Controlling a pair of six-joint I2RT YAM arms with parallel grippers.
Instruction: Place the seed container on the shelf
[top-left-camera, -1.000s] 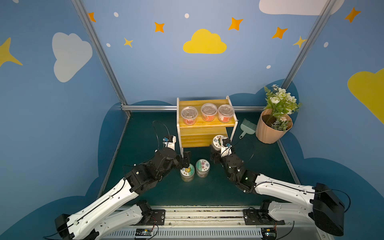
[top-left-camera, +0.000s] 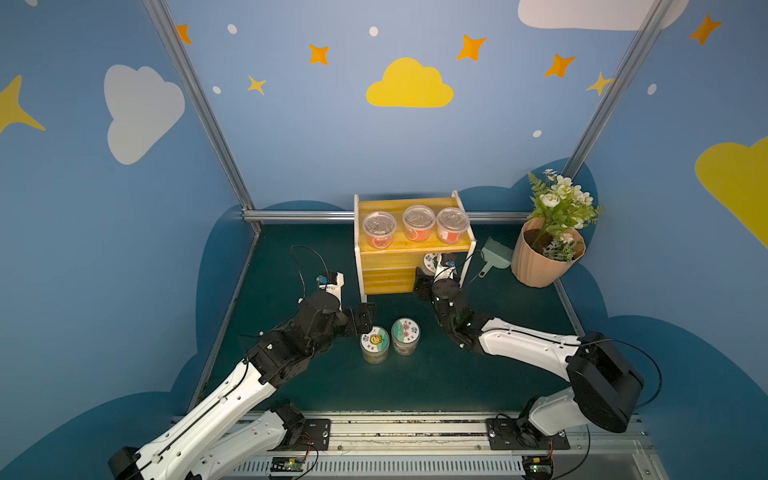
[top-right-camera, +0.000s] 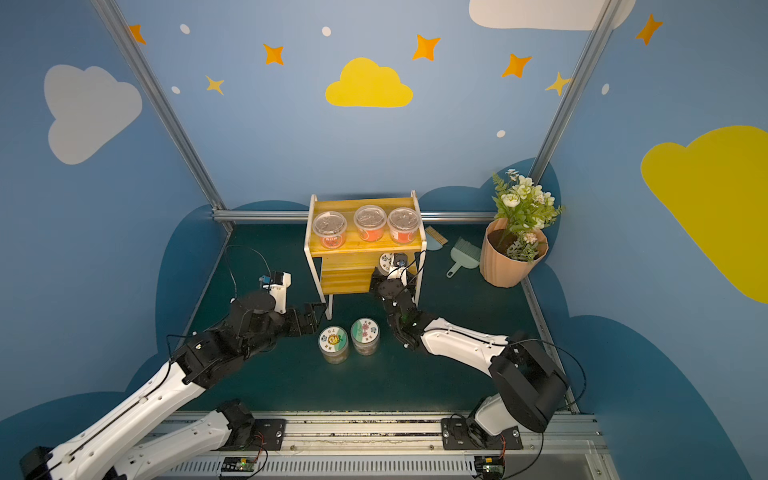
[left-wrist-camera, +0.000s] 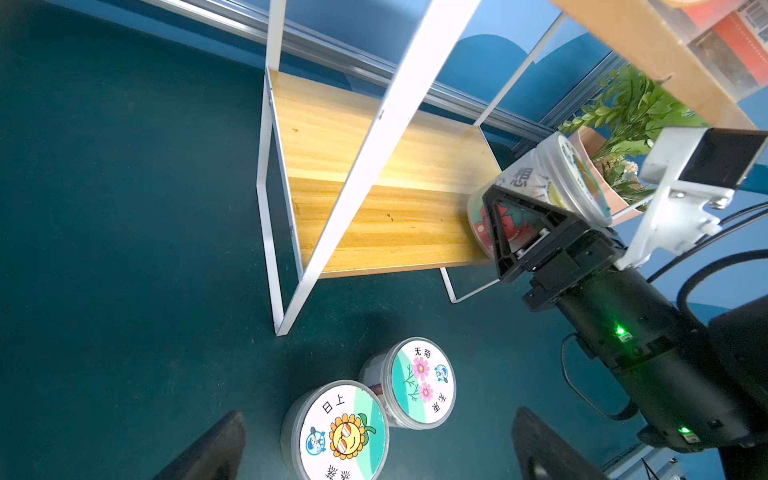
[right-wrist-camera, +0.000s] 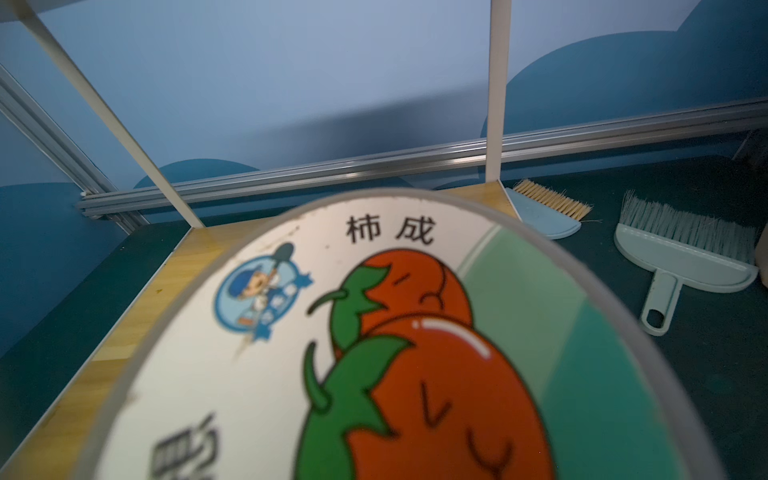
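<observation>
A white-framed wooden shelf (top-left-camera: 384, 276) stands at the back. A seed container with persimmon lid sits over the right end of its lower board, tilted in the left wrist view (left-wrist-camera: 536, 192), with my right gripper at its side; whether it rests on the board cannot be told. Two seed containers, sunflower (left-wrist-camera: 344, 432) and pink-flower (left-wrist-camera: 420, 380), stand on the floor in front. My left gripper (top-left-camera: 364, 318) hangs above and left of them, blurred fingertips apart in its wrist view, the sunflower container visible between them on the floor below.
Three clear tubs (top-right-camera: 370, 224) line the top shelf. A potted plant (top-right-camera: 505, 256) and a green hand brush (top-right-camera: 464, 257) are at the right, a blue brush (right-wrist-camera: 552, 208) behind the green one. The left floor beside the shelf is clear.
My right arm has moved back and down, carrying the persimmon-lidded container from the shelf's front into the lower level. The left arm has shifted slightly.
</observation>
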